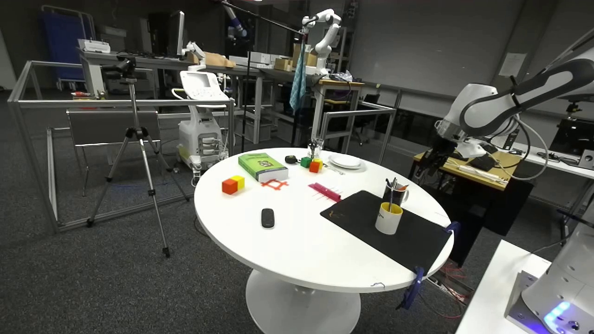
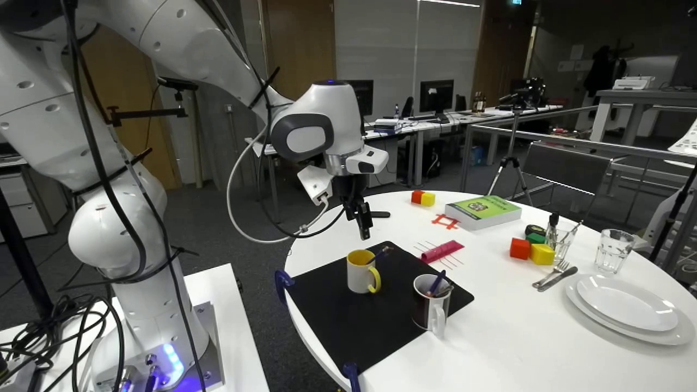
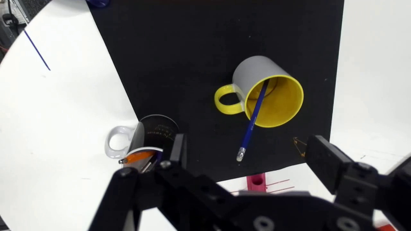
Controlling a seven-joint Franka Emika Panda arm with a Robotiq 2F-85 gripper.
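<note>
A white mug with a yellow inside and yellow handle [image 3: 266, 92] stands upright on the black mat [image 2: 326, 313]. A blue pencil [image 3: 253, 123] leans out of it, its eraser end past the rim. Also on the mat, near its edge, is a dark mug with a white handle [image 2: 432, 307], holding an orange pen [image 3: 138, 156] and other pens. Above the table, over the mugs in the wrist view, my gripper is open, its black fingers wide apart with nothing held. In the second exterior view the gripper [image 2: 364, 228] hangs above the yellow mug, apart from it.
Blue clamps [image 2: 282, 286] hold the mat at the table edge. A pink holder [image 2: 442, 251], a green book [image 2: 483, 210], colored blocks [image 2: 520, 248], glasses [image 2: 612, 251] and white plates [image 2: 627, 304] occupy the table's other parts. A black phone-like object [image 1: 267, 217] lies on clear white tabletop.
</note>
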